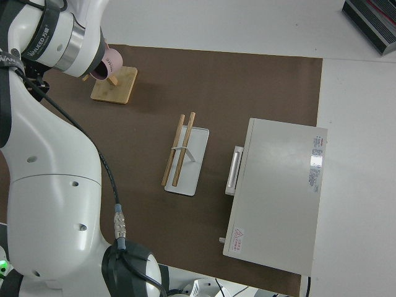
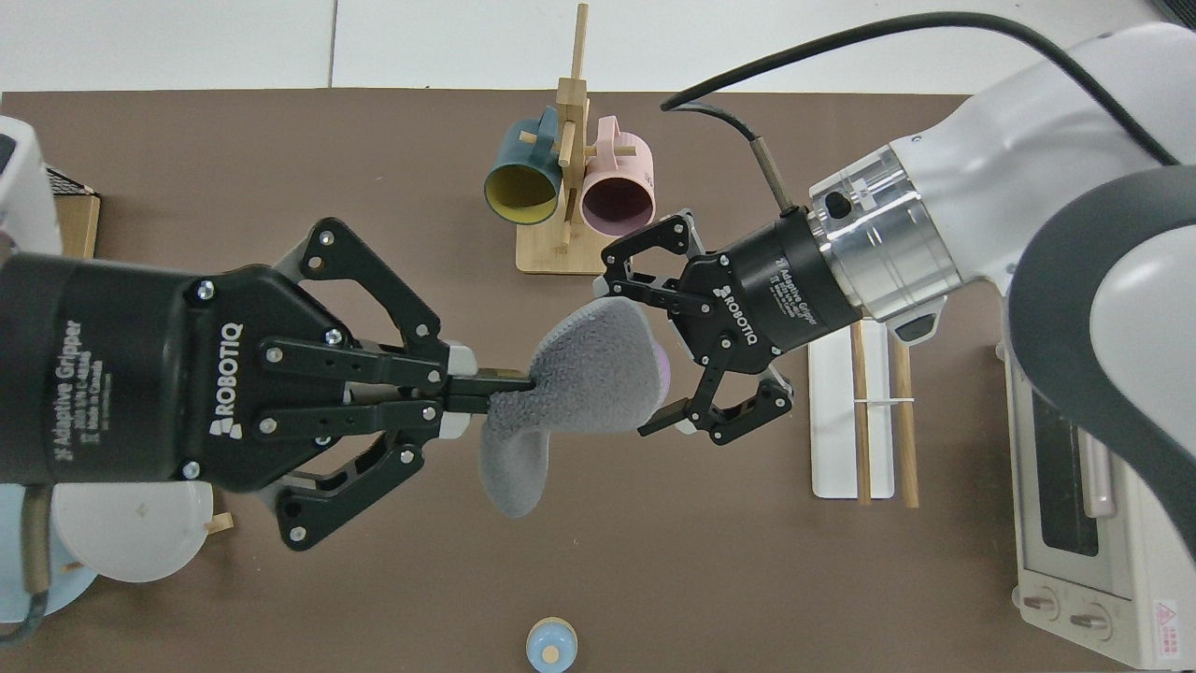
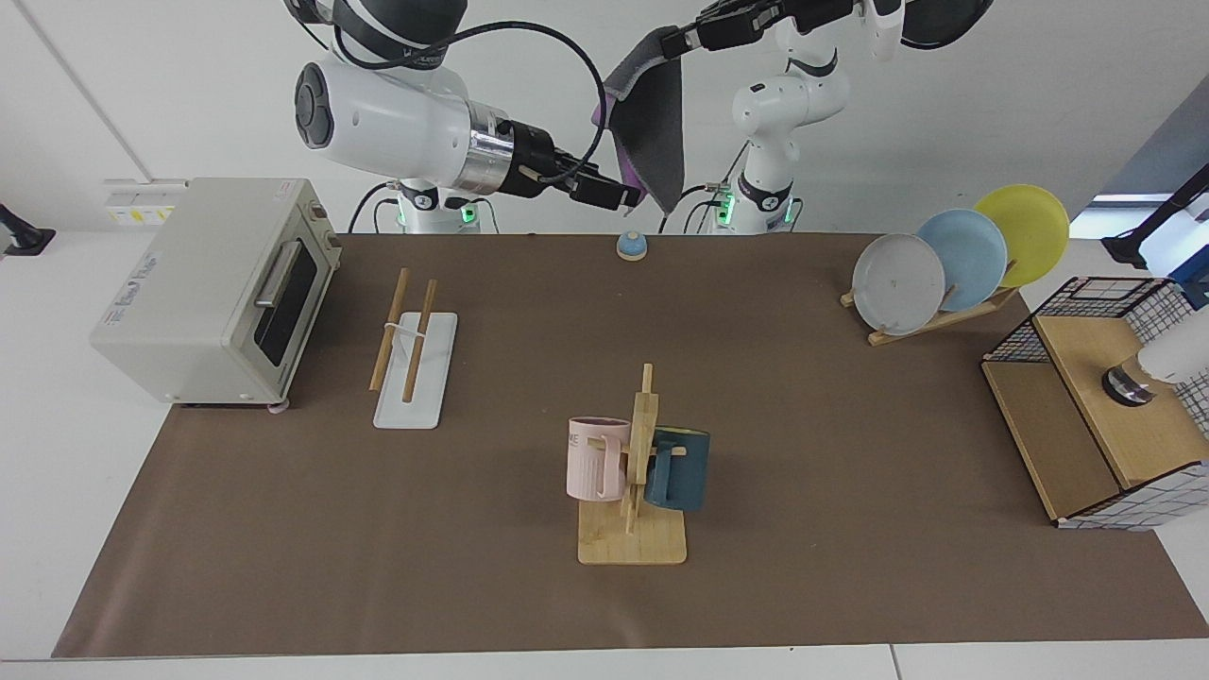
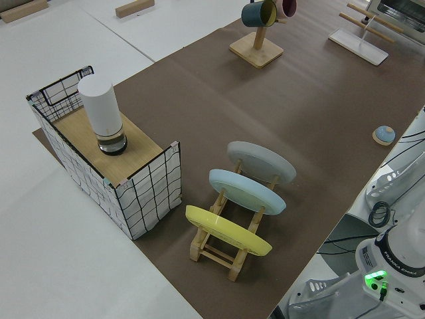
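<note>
A grey fuzzy cloth [image 2: 583, 370] with a purple edge hangs from the gripper [image 2: 482, 387] entering at the left of the top view, its fingertips on it. The other gripper [image 2: 622, 353], from the right, is open around the cloth's far end; whether it touches cannot be told. In the left view the cloth [image 3: 657, 125] looks dark grey with purple, held high above the table's far edge. Which arm is left or right is inferred only from the top view.
A mug tree [image 3: 631, 533] with pink and teal mugs, a plate rack [image 4: 226, 229], a wire shelf [image 4: 133, 153], a white oven [image 3: 204, 295], a white stand [image 3: 414, 374] and a small blue object [image 2: 551, 645] surround a clear brown mat.
</note>
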